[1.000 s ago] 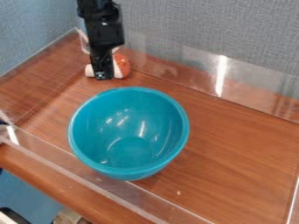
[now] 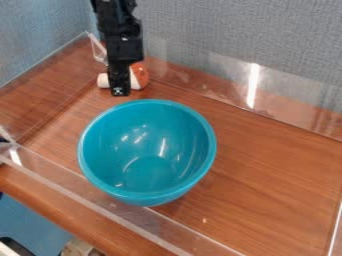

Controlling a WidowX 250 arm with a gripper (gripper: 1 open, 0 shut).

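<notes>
My black gripper (image 2: 120,82) reaches down from the top edge to the back left of the wooden surface, its tip low in front of a small white and orange object (image 2: 138,76) lying there. The gripper looks shut; whether anything is between its fingers cannot be made out, as the object is partly hidden behind it. A large teal bowl (image 2: 147,153) stands in the middle, nearer the camera.
Clear plastic walls (image 2: 267,100) edge the wooden surface (image 2: 261,180) at the back and along the near left. The right part of the surface is empty. Grey textured panels rise behind.
The gripper has moved slightly down, its tip now a little lower over the wood. The bowl has not moved.
</notes>
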